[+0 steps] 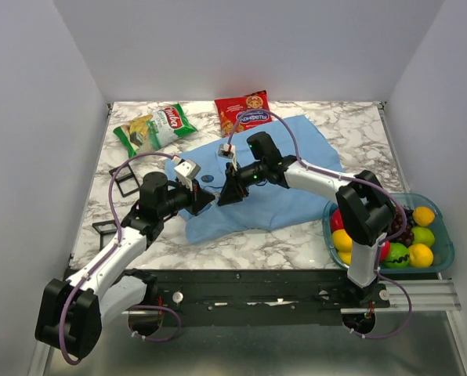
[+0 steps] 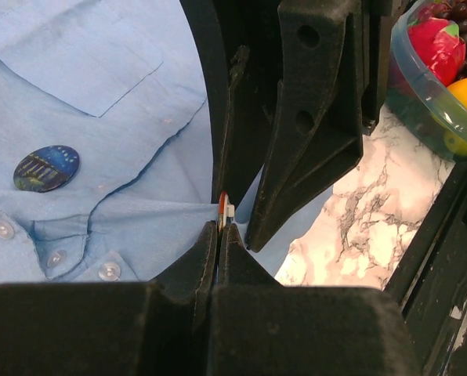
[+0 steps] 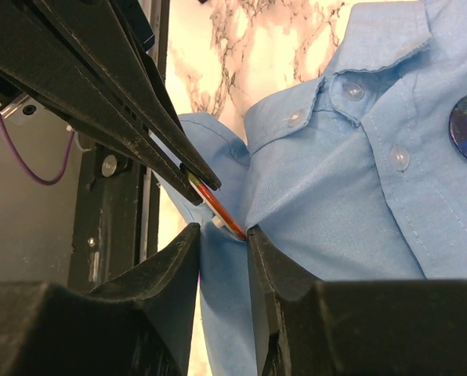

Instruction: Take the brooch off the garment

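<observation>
The blue garment (image 1: 257, 210) lies spread on the table. My left gripper is shut on a thin brooch (image 3: 222, 210), seen edge-on with an orange-red rim and a small white part on its back. A raised fold of cloth (image 3: 276, 188) meets the brooch's lower end; whether the pin is still in the fabric cannot be seen. Around that end, the fingers of my right gripper stand apart, one on each side, so it is partly open. A second, round dark-blue brooch (image 2: 47, 168) lies flat on the garment nearby.
A teal basket of fruit (image 1: 448, 258) stands at the front right. Behind the garment lie a green snack bag (image 1: 171, 124) and a red bag (image 1: 235, 106). Black frames (image 1: 124, 180) are at the left. Both arms meet closely over the garment.
</observation>
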